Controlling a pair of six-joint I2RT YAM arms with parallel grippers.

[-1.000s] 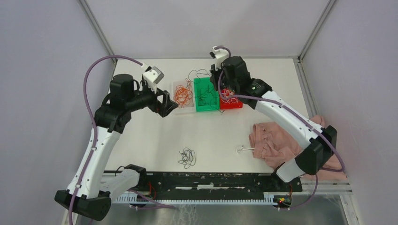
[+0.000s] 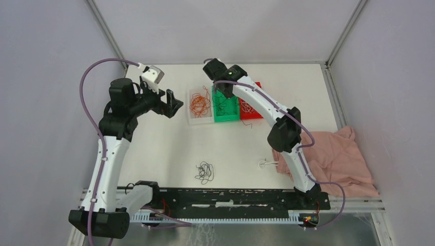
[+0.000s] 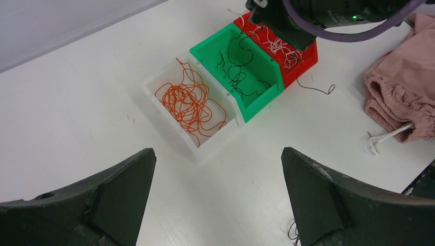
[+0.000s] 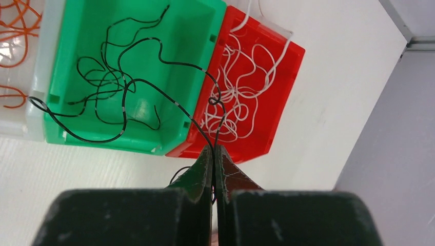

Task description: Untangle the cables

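My right gripper is shut on a black cable [image 4: 97,141], which runs between its fingertips over the edge where two boxes meet. The cable's loops lie above and in the green box [image 4: 169,138]; its folds overlap, so the number of strands cannot be told. One dark end [image 3: 319,90] hangs past the red box onto the table. White cables [image 4: 237,95] lie tangled in the red box [image 4: 279,97]. In the white box [image 3: 205,148] is an orange cable [image 3: 187,107]. My left gripper stands open and empty, left of the boxes.
A dark tangled cable [image 2: 204,172] lies alone near the table's front. At the right are a pink cloth [image 2: 328,154] and a white cable end [image 2: 265,163] beside it. The table's middle is clear.
The right arm has swung left from over the red box to over the green one, drawing the black cable along. My left gripper has shifted slightly left and back.
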